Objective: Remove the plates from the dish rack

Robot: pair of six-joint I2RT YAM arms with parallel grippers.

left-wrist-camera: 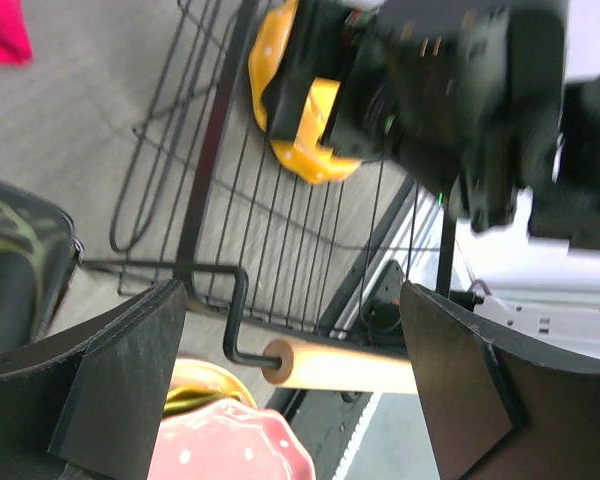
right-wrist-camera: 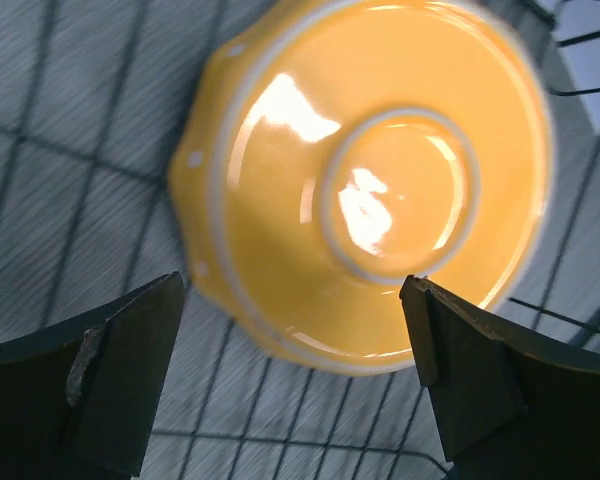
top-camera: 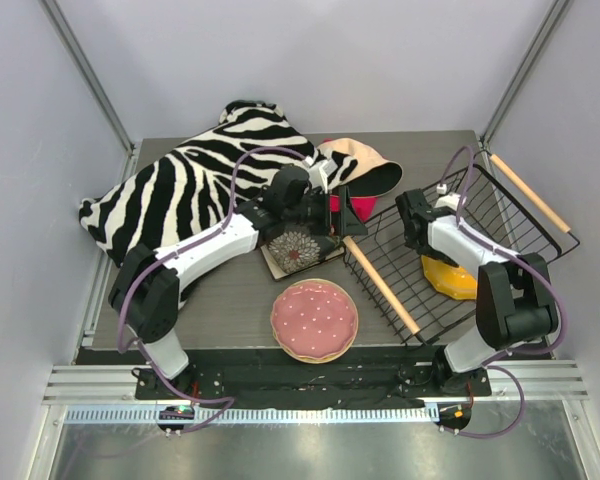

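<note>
A yellow plate lies in the dish rack at the right, seen face-on in the right wrist view. My right gripper is open over it, its fingers framing the plate's lower part in that view. My left gripper hangs open above the rack's left end. In the left wrist view, its fingers flank the wooden handle. A pink plate with white dots lies on the counter left of the rack, on a yellow-rimmed piece.
A zebra-striped cloth covers the back left. A flower-patterned item lies beside the rack, with red and beige items behind. The left front counter is clear.
</note>
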